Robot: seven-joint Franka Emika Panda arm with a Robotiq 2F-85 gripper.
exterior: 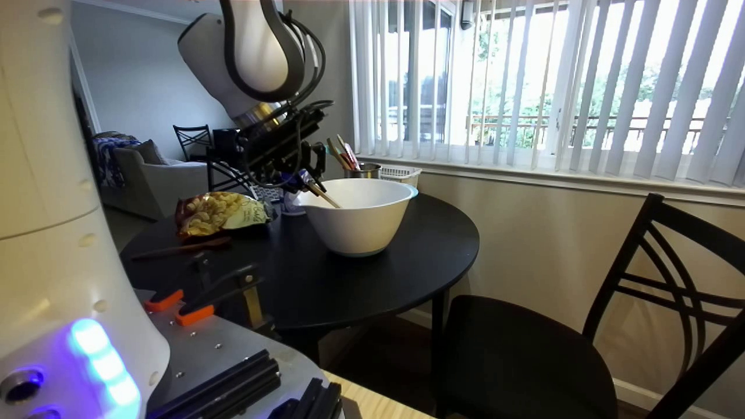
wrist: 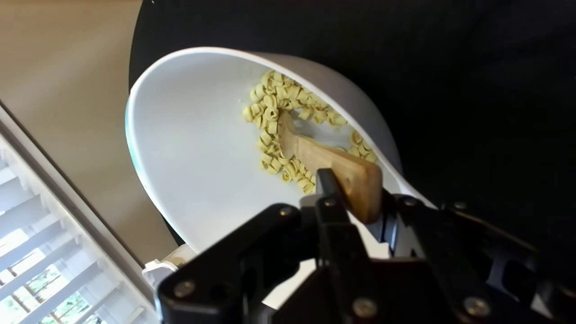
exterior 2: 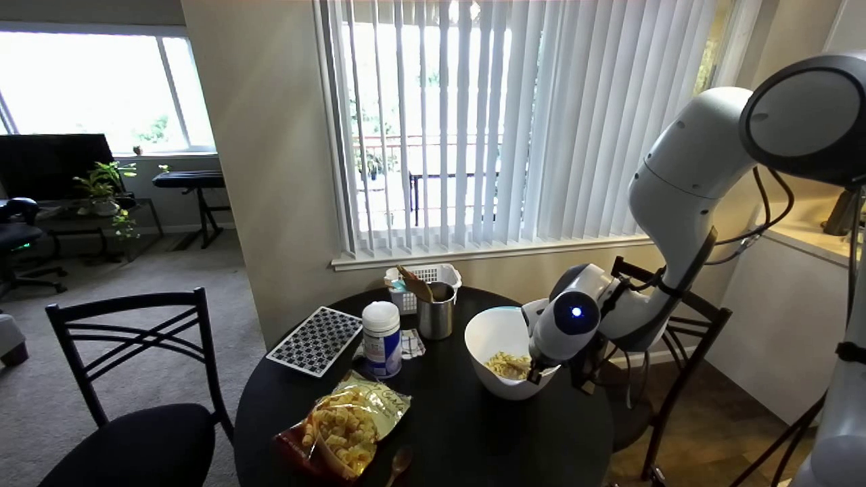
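Observation:
A wooden utensil (wrist: 354, 175) slants down into a large white bowl (wrist: 183, 135), its far end among pieces of curled yellow pasta (wrist: 270, 105) on the bowl's bottom. My gripper is shut on the utensil's handle, which stands between its fingers near the bowl's rim. From the side, the gripper (exterior: 311, 178) is over the bowl's (exterior: 357, 220) left rim, with the handle (exterior: 328, 198) leaning inward. In the second exterior view the arm hides much of the gripper, while the pasta (exterior 2: 509, 365) shows in the bowl (exterior 2: 480, 333).
An open bag of pasta (exterior 2: 349, 426), a spoon (exterior 2: 399, 462), a wipes canister (exterior 2: 381, 341), a metal utensil pot (exterior 2: 436, 312), a white basket (exterior 2: 444, 274) and a checkered board (exterior 2: 314, 341) share the black table. Its right side (exterior: 440, 237) is clear.

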